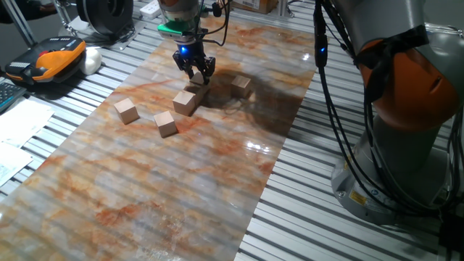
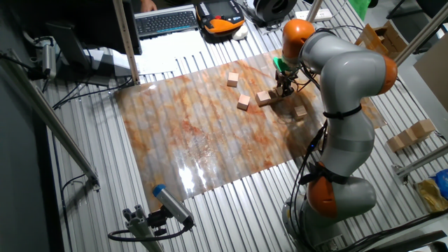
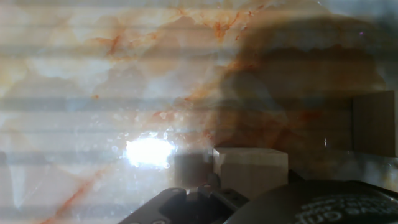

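Several plain wooden cubes lie on the marbled sheet. My gripper (image 1: 199, 74) points down over the far part of the group, its fingers on either side of a cube (image 1: 198, 78). Whether they press on that cube cannot be told. It sits above and just behind a row with a front cube (image 1: 183, 104); a shadowed block shows behind that one. Two cubes stand apart toward the left, one farther out (image 1: 126, 111) and one nearer (image 1: 165, 124). Right of the gripper is another cube (image 1: 241, 87). In the wrist view, a pale block (image 3: 252, 171) shows beside the dark gripper parts at the bottom edge.
The marbled sheet (image 1: 145, 188) is bare across its near half. An orange and black device (image 1: 51, 61) and papers (image 1: 22, 127) lie left of it. The arm's base (image 1: 384, 174) stands to the right. More wooden blocks (image 2: 411, 135) sit off the sheet at far right.
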